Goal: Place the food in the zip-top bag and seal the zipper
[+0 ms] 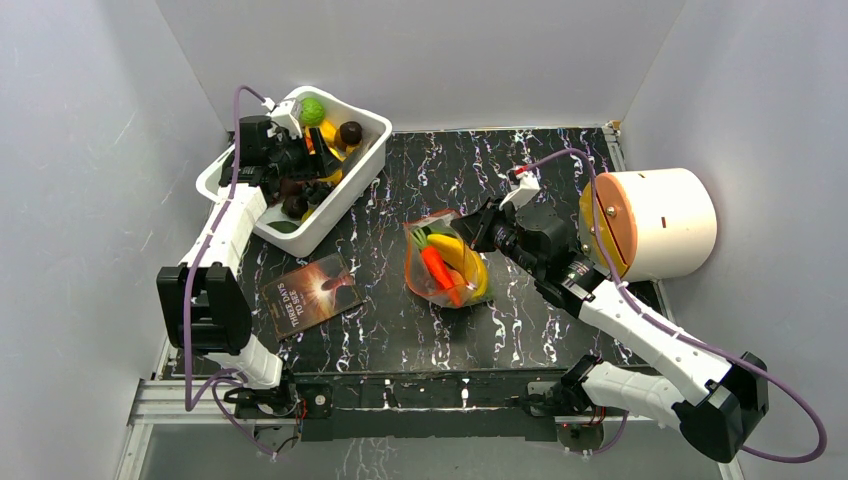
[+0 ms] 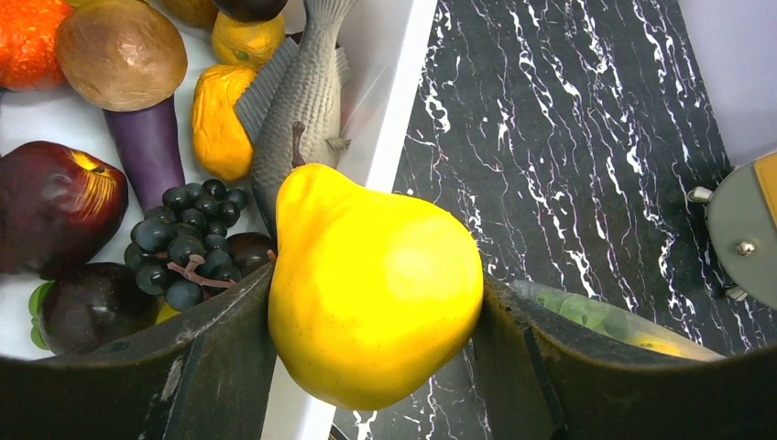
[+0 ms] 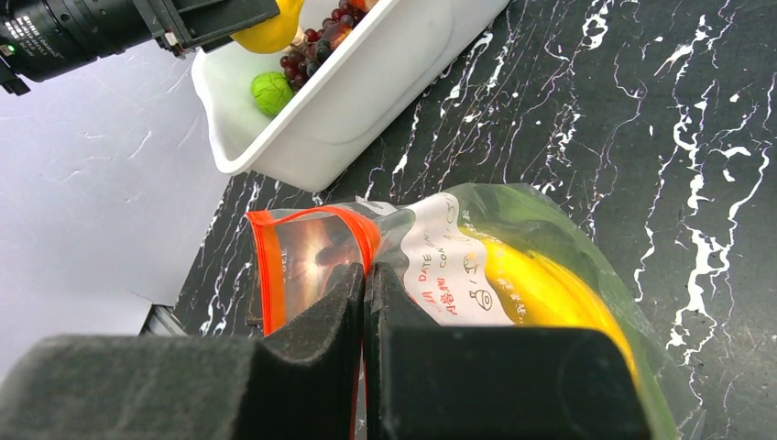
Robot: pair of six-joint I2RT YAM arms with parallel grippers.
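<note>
The clear zip top bag (image 1: 418, 272) with an orange rim stands mid-table, holding a carrot (image 1: 437, 268) and bananas (image 1: 470, 262). My right gripper (image 1: 476, 231) is shut on the bag's rim; in the right wrist view the orange edge (image 3: 367, 240) runs down between the fingertips. My left gripper is at the white box, its fingers against both sides of a yellow pear-shaped fruit (image 2: 376, 284). In the right wrist view that yellow fruit (image 3: 271, 30) shows at the left gripper's tip, above the box.
The white box (image 1: 349, 197) at the back left holds several other foods, among them dark grapes (image 2: 188, 238) and a fish (image 2: 298, 115). A book (image 1: 311, 296) lies in front of it. A cream, round-ended container (image 1: 662, 225) stands on the right. Bare table lies behind the bag.
</note>
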